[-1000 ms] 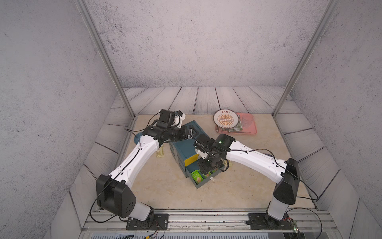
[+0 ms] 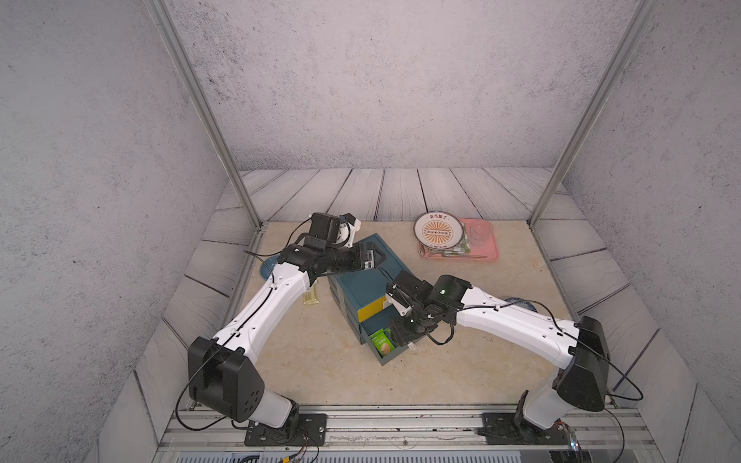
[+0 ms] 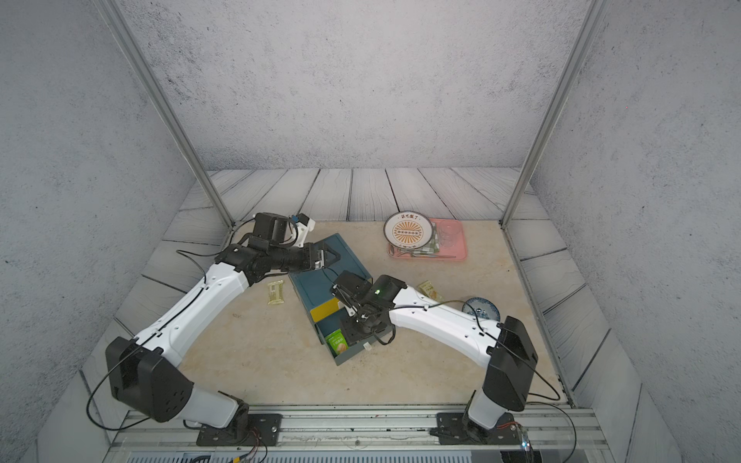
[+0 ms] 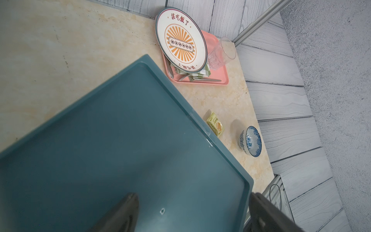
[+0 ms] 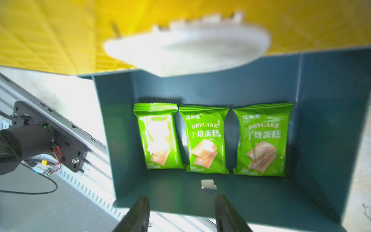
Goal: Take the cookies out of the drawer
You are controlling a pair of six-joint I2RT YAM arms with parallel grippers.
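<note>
Three green cookie packets lie side by side on the floor of the open drawer [image 5: 270, 201]: the left packet [image 5: 160, 135], the middle packet [image 5: 204, 139] and the right packet [image 5: 262, 139]. My right gripper is open over the drawer's front side, its fingers [image 5: 139, 214] apart and empty. From the top left, one green packet [image 2: 382, 342] shows beside the right arm, which hides the others. My left gripper, open and empty, is above the blue cabinet top [image 4: 127, 127].
A yellow upper drawer front [image 5: 316, 27] with a white handle [image 5: 189, 48] overhangs the open drawer's back. Beige packets lie on either side of the cabinet, one [image 3: 275, 291] at left. The pink tray [image 4: 222, 77], plate [image 4: 181, 40] and bowl [image 4: 250, 141] stand farther off.
My right gripper and forearm have shifted right and toward the front. The left arm and the drawer look unmoved.
</note>
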